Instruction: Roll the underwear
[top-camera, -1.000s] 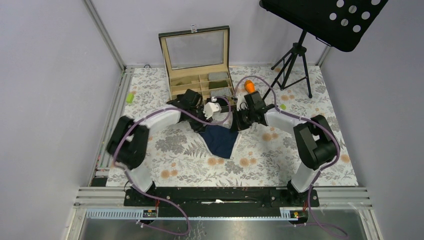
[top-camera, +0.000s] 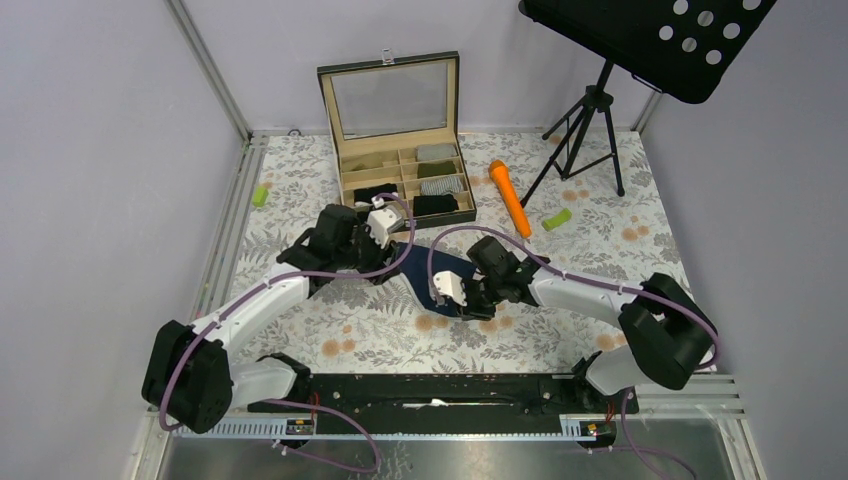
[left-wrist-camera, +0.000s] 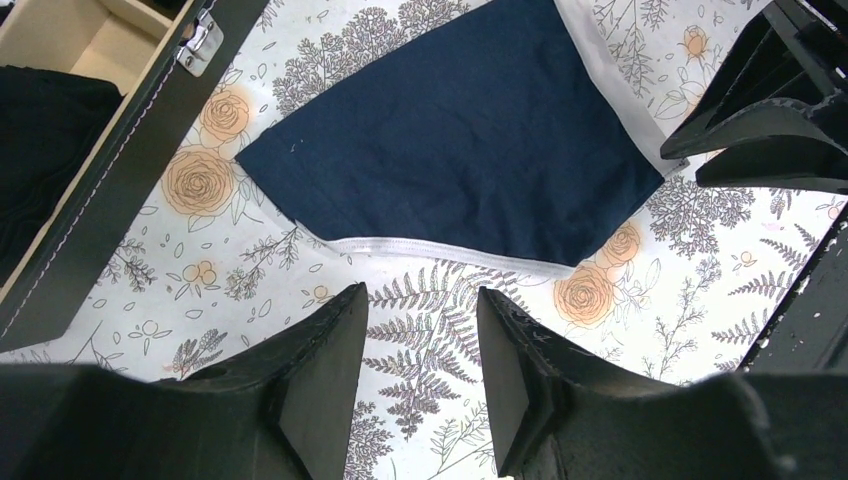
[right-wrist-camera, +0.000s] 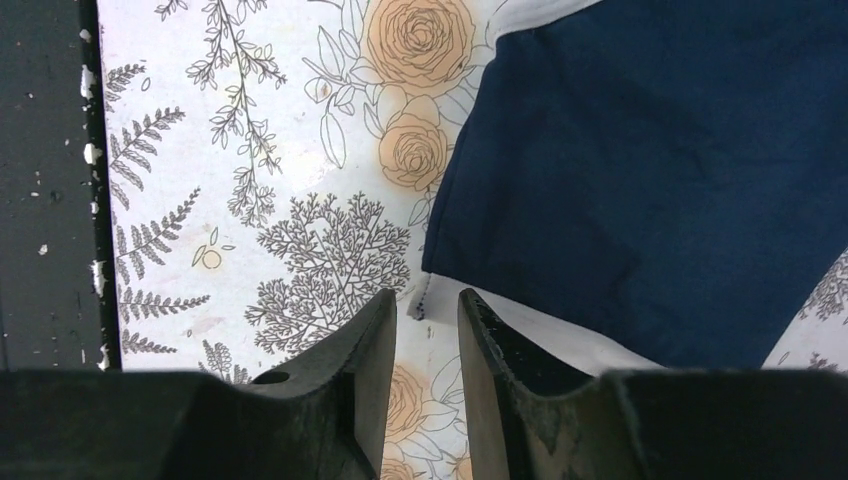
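A navy pair of underwear (left-wrist-camera: 450, 130) with white edging lies spread on the floral mat, between my two arms in the top view. My left gripper is open above the mat beside the white-edged side of the cloth. My right gripper stands open over a white-tipped corner of the underwear, with nothing seen held. In the left wrist view the right gripper's fingers (left-wrist-camera: 760, 160) appear at that corner.
An open compartment box (top-camera: 390, 140) with rolled garments stands behind the underwear. An orange microphone (top-camera: 509, 198), green blocks (top-camera: 556, 219) and a black stand (top-camera: 590, 120) are at the back. The mat's front edge borders a dark strip.
Over the last second both arms moved toward the front, the right one most, down to the cloth's near corner.
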